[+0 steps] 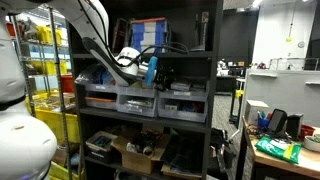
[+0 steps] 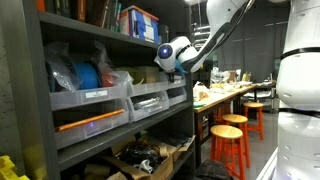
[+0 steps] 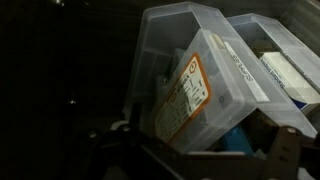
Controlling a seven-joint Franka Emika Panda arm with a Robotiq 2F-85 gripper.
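Note:
In the wrist view a translucent plastic box with an orange-bordered label stands tilted inside a clear bin. My gripper is open at the bottom of that view, its dark fingers spread apart near the box's lower end. Whether they touch the box I cannot tell. From the front, my gripper appears small and dark at the upper row of clear bins. The arm reaches in towards the shelf in the side view.
Another clear bin with a pale carton lies alongside. A dark shelf board with blue boxes is overhead. Cardboard boxes fill the lower shelf. Stools and a workbench stand off to the side.

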